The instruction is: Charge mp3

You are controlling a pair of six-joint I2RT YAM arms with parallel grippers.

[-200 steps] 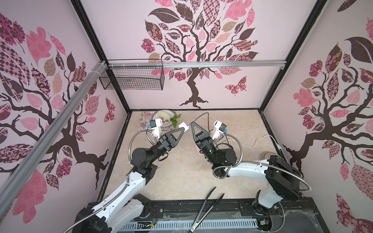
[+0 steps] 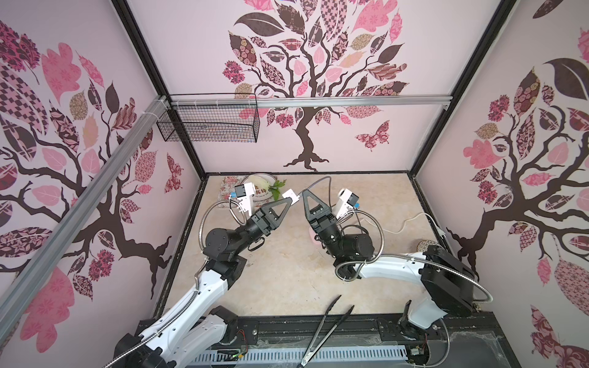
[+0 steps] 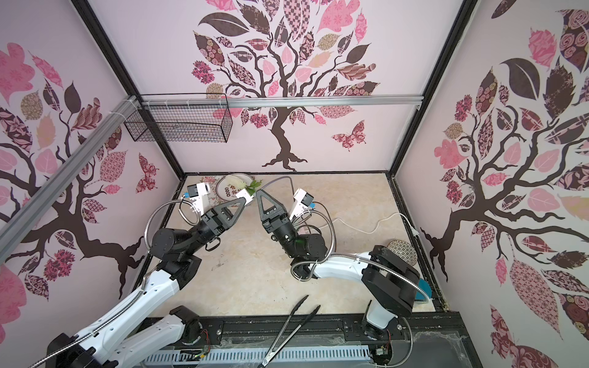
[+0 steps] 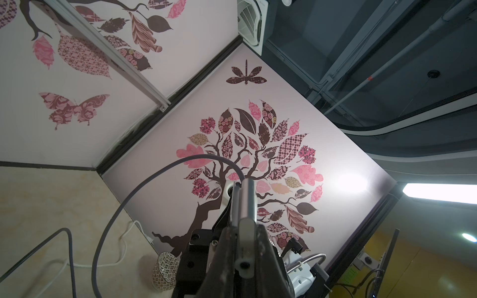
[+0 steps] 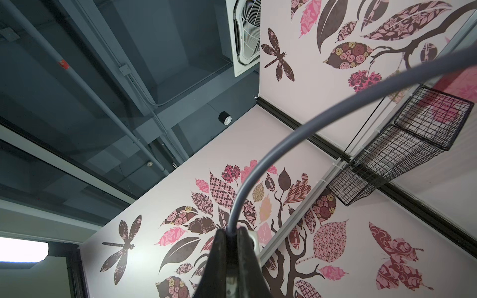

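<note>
The small silver-white mp3 (image 2: 290, 197) is at the tips of my left gripper (image 2: 287, 202), which is shut on it above the table. From the left wrist, the mp3 (image 4: 246, 223) shows as a narrow silver bar between the fingers. Facing it, my right gripper (image 2: 304, 193) is shut on the end of a grey charging cable (image 5: 270, 159). That cable (image 4: 149, 178) arcs over to the mp3's far end. The fingertips of both grippers nearly meet. Whether the plug sits inside the port cannot be told; the fingers hide it.
A plate (image 2: 274, 179) with food and green leaves stands at the back left. A white cord (image 2: 402, 230) and a round patterned bowl (image 3: 402, 250) lie at the right. Black tongs (image 2: 325, 328) cross the front edge. A wire basket (image 2: 208, 122) hangs above; the front middle is clear.
My left forearm and wrist have shifted slightly left and up in the view, while the mp3 stays almost in place. The right arm and cable have barely moved.
</note>
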